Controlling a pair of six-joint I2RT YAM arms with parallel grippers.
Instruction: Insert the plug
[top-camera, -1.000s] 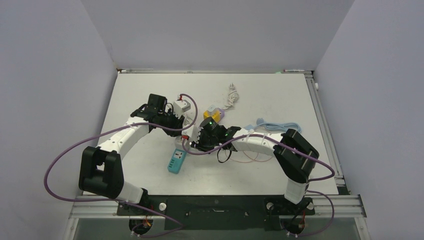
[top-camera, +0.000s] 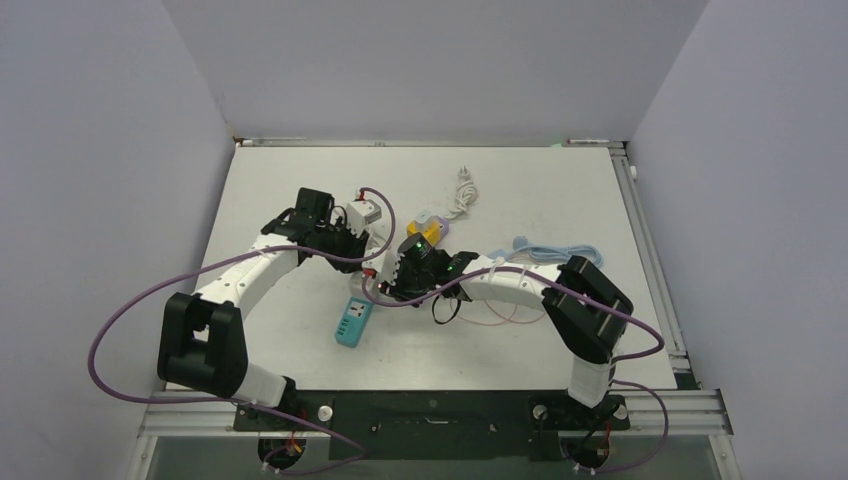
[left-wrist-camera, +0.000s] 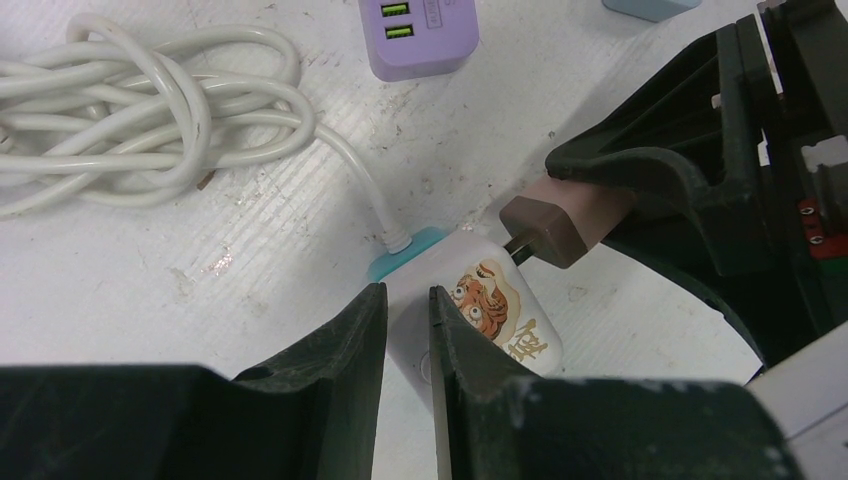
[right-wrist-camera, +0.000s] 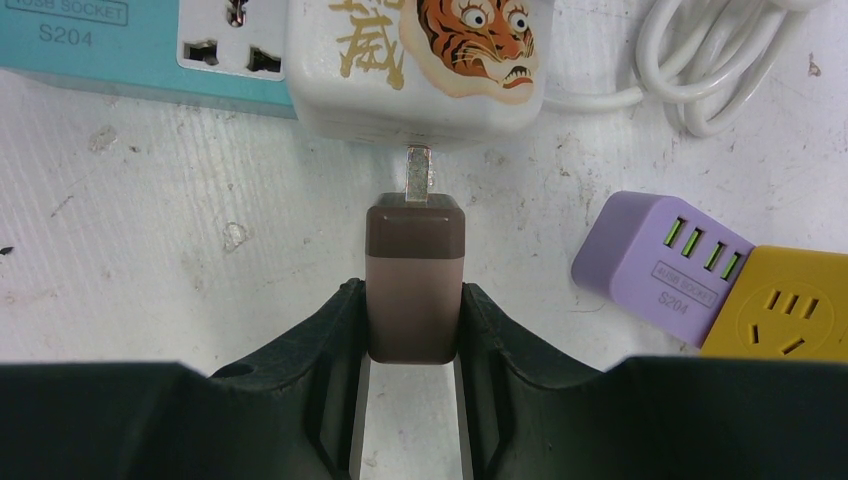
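A white plug adapter with a tiger print (left-wrist-camera: 480, 300) sits at the turquoise power strip (right-wrist-camera: 130, 85). My left gripper is shut on this adapter in the left wrist view. My right gripper is shut on a brown block-shaped plug (right-wrist-camera: 414, 240), lighter at its back end. The plug's metal part points at the adapter's side and meets its edge; how far it is inside cannot be told. In the top view both grippers (top-camera: 350, 255) meet over the strip, largely hiding adapter and plug.
A purple USB socket (right-wrist-camera: 650, 265) and a yellow socket (right-wrist-camera: 775, 300) lie beside the work. Coiled white cable (left-wrist-camera: 150, 130) lies near the strip. A light-blue cable (top-camera: 560, 252) is at the right. The back of the table has free room.
The right arm has shifted very slightly in the top view. The left arm looks unmoved.
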